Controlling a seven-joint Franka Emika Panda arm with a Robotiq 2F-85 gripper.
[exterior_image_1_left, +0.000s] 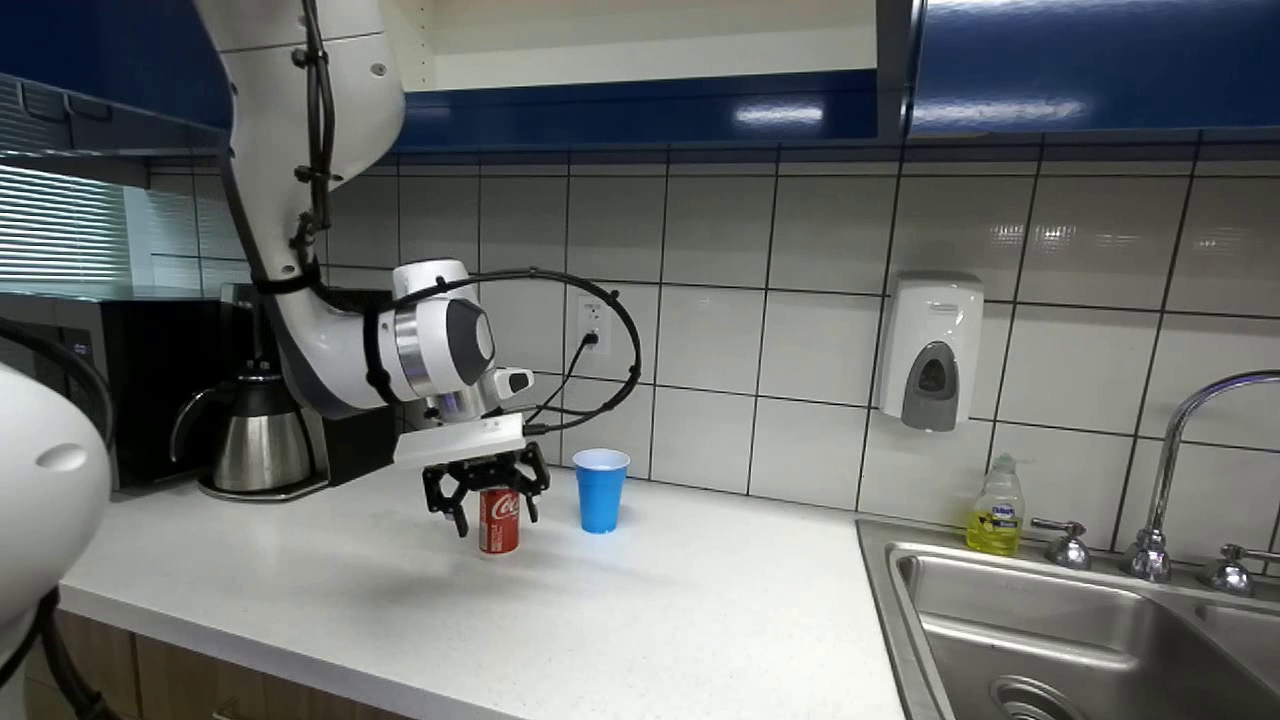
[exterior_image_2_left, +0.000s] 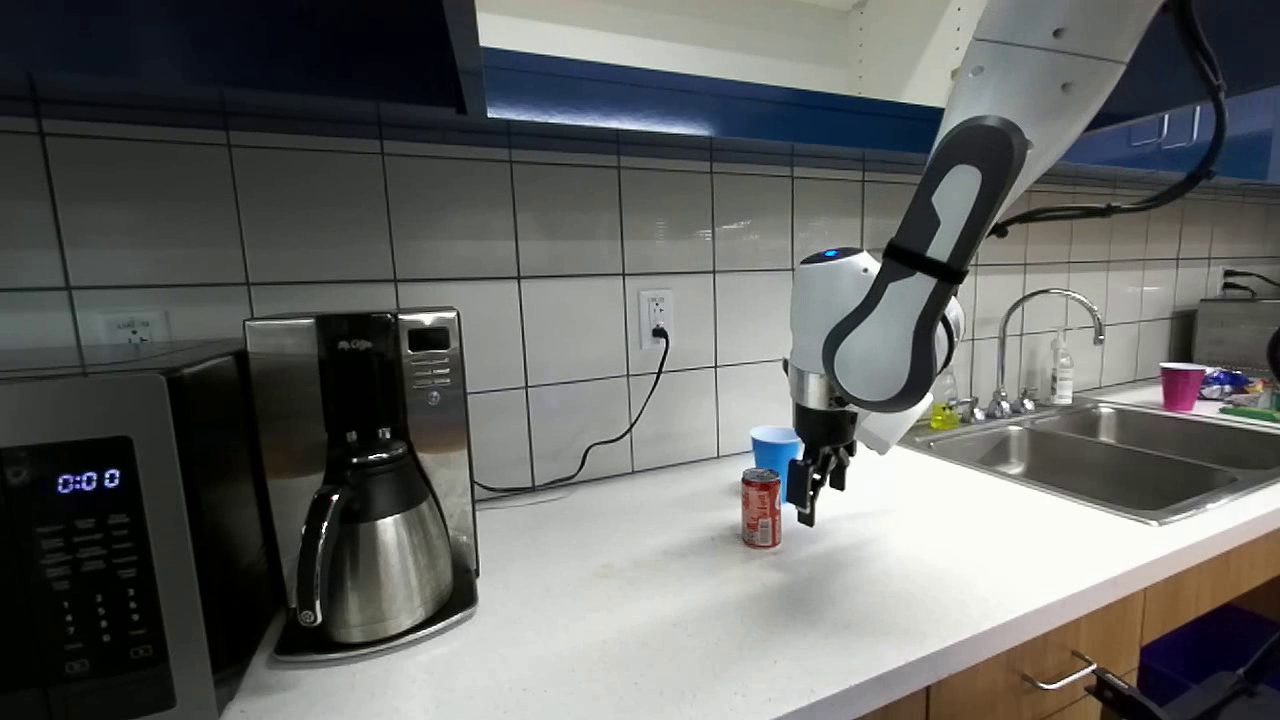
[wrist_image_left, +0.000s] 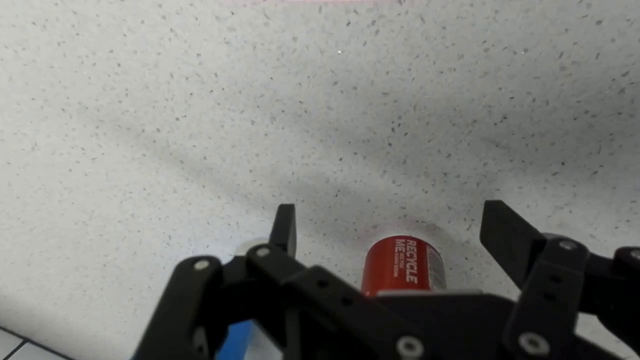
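Note:
A red Coca-Cola can stands upright on the white counter. My gripper is open and pointed down, low around the can's upper part in exterior view 1. From the other side, the gripper appears just right of the can, which is not gripped. In the wrist view the red can lies between the spread fingers, its top hidden by the gripper's body. Close by, toward the wall, a blue cup stands upright.
A coffee maker with a steel carafe and a microwave occupy one end. At the other are the sink, faucet and a yellow soap bottle. The counter's front half is clear. Open cabinet shelving hangs overhead.

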